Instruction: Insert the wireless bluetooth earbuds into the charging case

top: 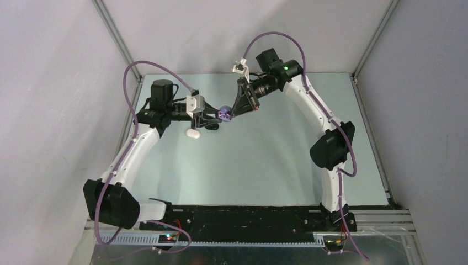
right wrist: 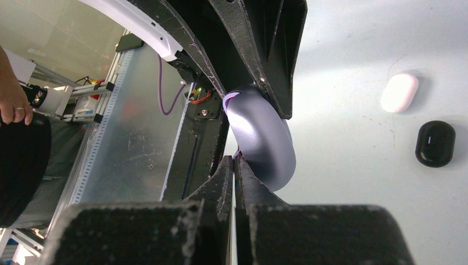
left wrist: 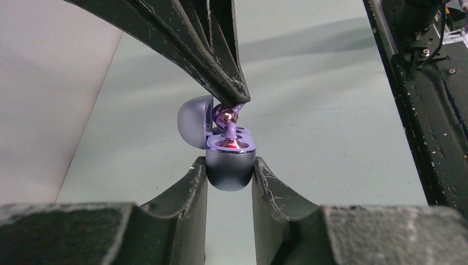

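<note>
A purple charging case [left wrist: 229, 168] with its lid [left wrist: 192, 122] open is held up in my left gripper, which is shut on it. One earbud [left wrist: 232, 139] sits in a slot, stem up; another purple earbud [left wrist: 225, 117] is just above the case at the tips of my right gripper. The right gripper is shut; whether the earbud is between its fingers is hard to tell. In the right wrist view the lid hides most of the earbuds.
A white case [right wrist: 399, 93] and a black case [right wrist: 435, 143] lie on the pale table [top: 259, 165] below the grippers. The table's front half is clear. A person's hand [right wrist: 14, 105] shows beyond the frame's edge in the right wrist view.
</note>
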